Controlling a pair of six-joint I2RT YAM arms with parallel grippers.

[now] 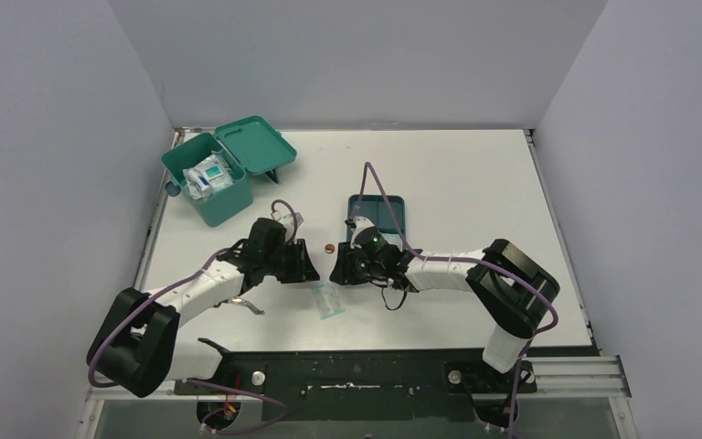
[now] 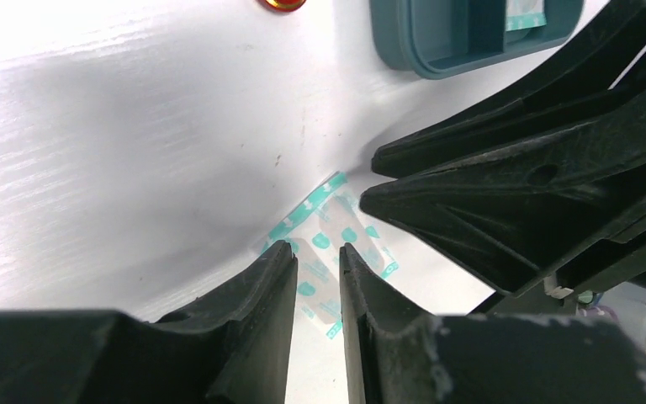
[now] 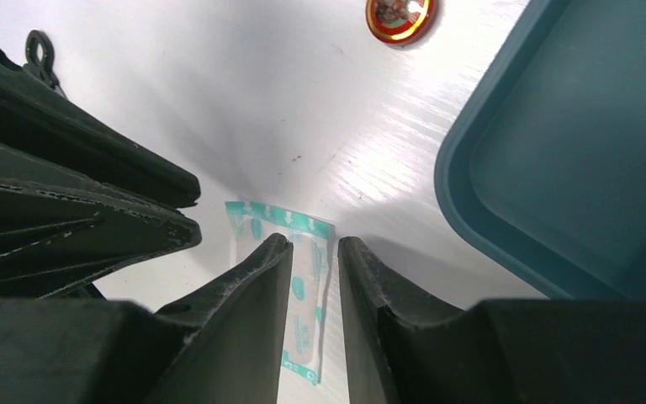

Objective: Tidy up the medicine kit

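A clear flat packet with teal edges (image 1: pixel 331 303) lies on the table between the arms. In the left wrist view the packet (image 2: pixel 352 220) rests beyond my left gripper, which stands narrowly open and grips nothing. My right gripper is likewise slightly open above the packet (image 3: pixel 303 282), with no object held. From above, the left gripper (image 1: pixel 316 278) and right gripper (image 1: pixel 335 280) face each other across a small gap. A small red-rimmed round tin (image 3: pixel 401 17) sits behind them. The teal divided tray (image 1: pixel 377 212) is partly covered by my right arm.
At the back left stands a teal box (image 1: pixel 228 205) holding white packets, its lid (image 1: pixel 258 146) folded open. A metal tool (image 1: pixel 249 305) lies near the left forearm. Bare table (image 1: pixel 466 192) stretches across the back right.
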